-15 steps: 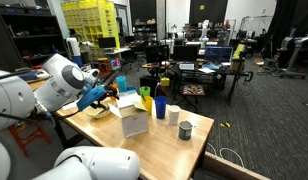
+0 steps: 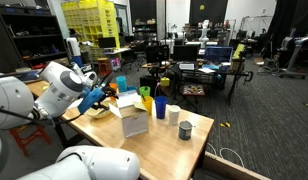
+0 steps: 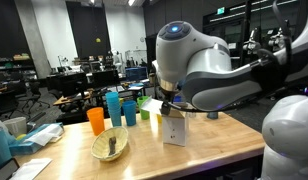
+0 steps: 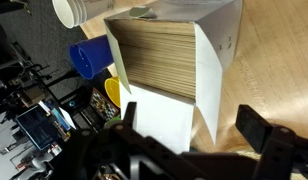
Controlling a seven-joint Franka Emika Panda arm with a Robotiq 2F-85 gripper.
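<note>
A white cardboard box [image 2: 134, 121] stands on the wooden table with its top flaps open. In the wrist view I look down into its brown inside [image 4: 157, 62]; one white flap [image 4: 161, 117] extends toward my gripper and another stands up along the right side. My gripper is open, its dark fingers [image 4: 259, 127] wide apart near the lower edge, with nothing seen held between them. In exterior view 2 the box [image 3: 174, 130] is partly covered by the arm. A shallow woven basket [image 3: 111, 145] sits on the table beside it.
A blue cup [image 2: 161, 104], a white cup [image 2: 173, 116] and a grey can [image 2: 185, 130] stand right of the box. Orange [image 3: 96, 121] and blue cups [image 3: 114, 104] stand behind the basket. The table's front right part is bare.
The arm and gripper have shifted slightly near the box. The box, basket and cups look unmoved.
</note>
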